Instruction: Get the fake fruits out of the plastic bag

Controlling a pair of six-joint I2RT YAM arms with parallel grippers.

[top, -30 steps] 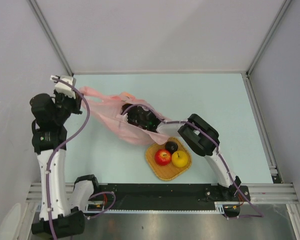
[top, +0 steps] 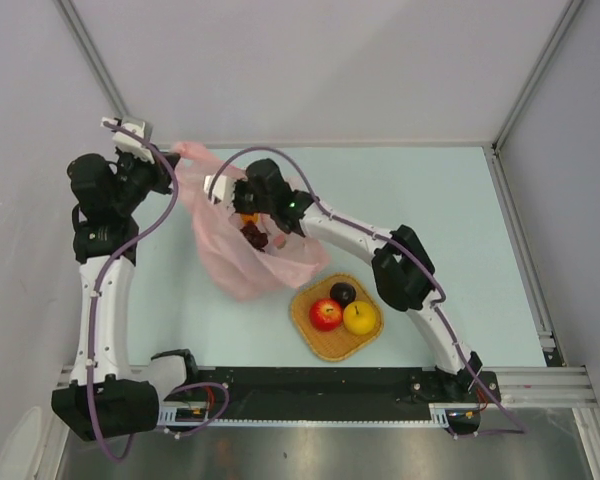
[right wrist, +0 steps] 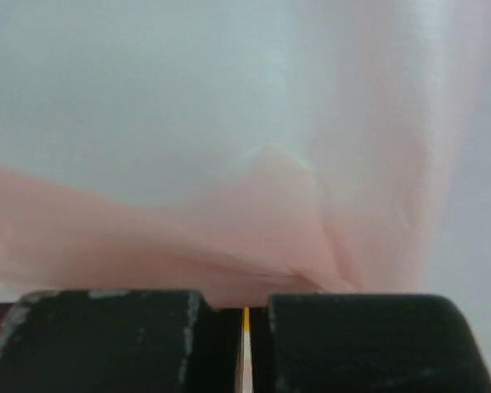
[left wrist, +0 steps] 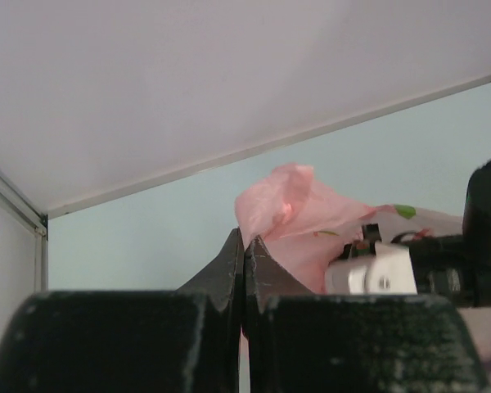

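Observation:
The pink plastic bag (top: 225, 255) is stretched across the middle of the table, its near side sagging open. My left gripper (top: 173, 160) is shut on the bag's upper left corner; in the left wrist view, pink film (left wrist: 282, 196) rises from its fingertips. Inside the bag, an orange fruit (top: 248, 217) and a dark reddish fruit (top: 254, 236) show. My right gripper is shut within the bag's mouth, pink film in front of it. Only a thin slit with a yellow sliver shows between its fingers; no fruit is visibly held. The right fingertips are hidden in the top view.
A tan basket (top: 323, 345) near the table's front edge holds a red apple (top: 326, 314), a yellow fruit (top: 360, 318) and a dark fruit (top: 342, 293). The bag's lower right edge hangs close to it. The table's right side is clear.
My right gripper has come up and left out of the bag's depth. The left gripper has moved slightly up and right with its corner. The bag has shifted, and fruit inside now shows.

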